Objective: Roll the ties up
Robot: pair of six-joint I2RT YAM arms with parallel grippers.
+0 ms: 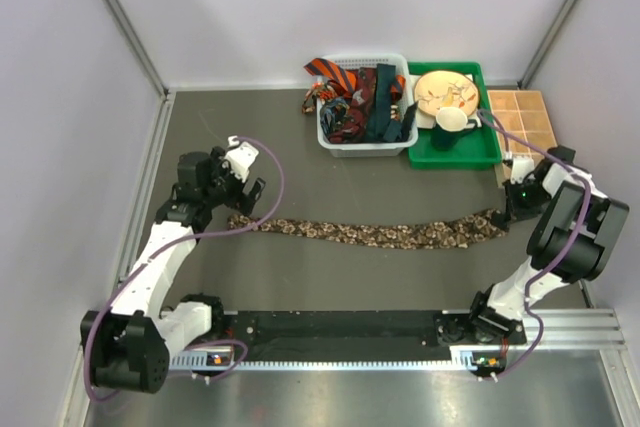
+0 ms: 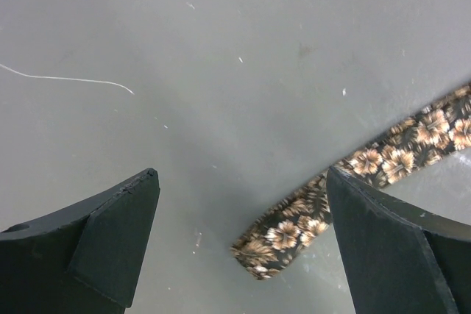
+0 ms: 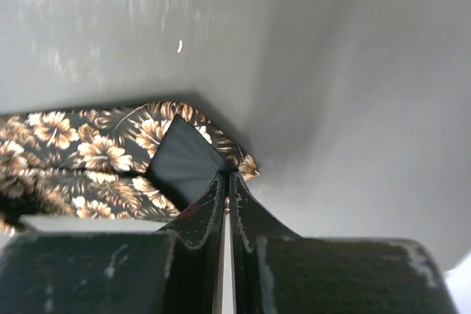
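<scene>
A dark tie (image 1: 380, 235) with tan and brown flowers lies stretched across the grey table in the top view. Its narrow left end (image 2: 272, 244) shows in the left wrist view, flat on the table. There my left gripper hangs open above it, nothing between its fingers, the right finger overlapping the strip in view. At the wide right end, my right gripper is shut, with the tie's edge (image 3: 188, 163) pinched at the fingertips. The cloth is turned over there, showing its plain dark back.
Behind the tie stands a white basket (image 1: 365, 149) full of other ties. Beside it are a green tray (image 1: 455, 159) holding a round board and a dark mug (image 1: 449, 127), and a wooden compartment box (image 1: 520, 117). Table in front of and behind the tie is otherwise clear.
</scene>
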